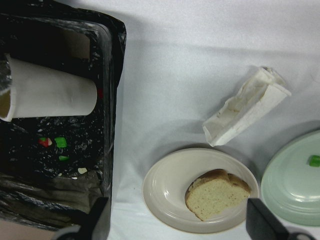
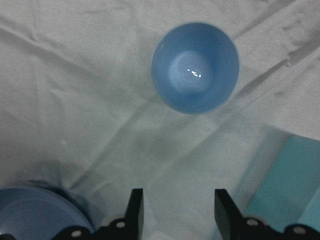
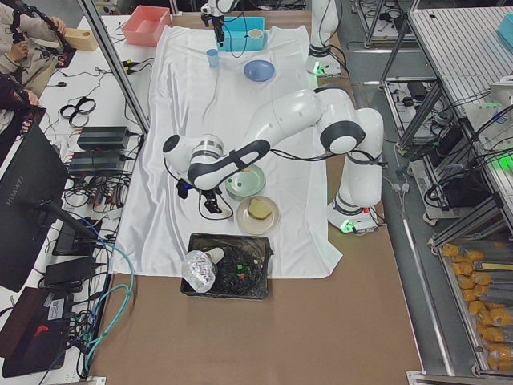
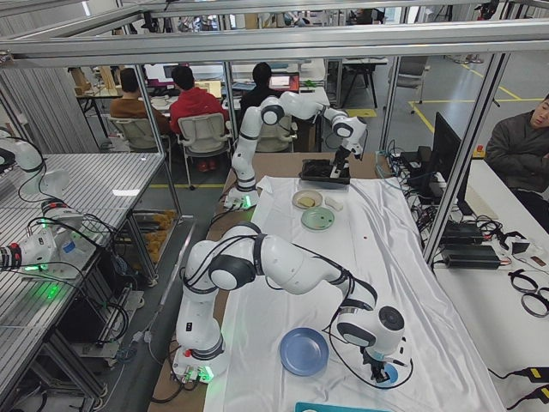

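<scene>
My left gripper stands open above the white cloth, with a cream plate [image 1: 165,175] holding a bread slice [image 1: 215,197], a crumpled paper piece [image 1: 240,110] and a green plate [image 1: 285,195] below. The black bin [image 1: 107,150] holds a paper cup [image 1: 52,90], scraps and, in the camera left view, a crumpled foil ball [image 3: 200,271]. My right gripper is open above the cloth, near a blue cup [image 2: 195,70], a blue plate [image 2: 35,212] and a teal container [image 2: 280,175].
A pink container [image 3: 147,24] sits on the side table. The middle of the white cloth [image 3: 200,100] is clear. Monitors, cables and a metal post border the cloth on the left.
</scene>
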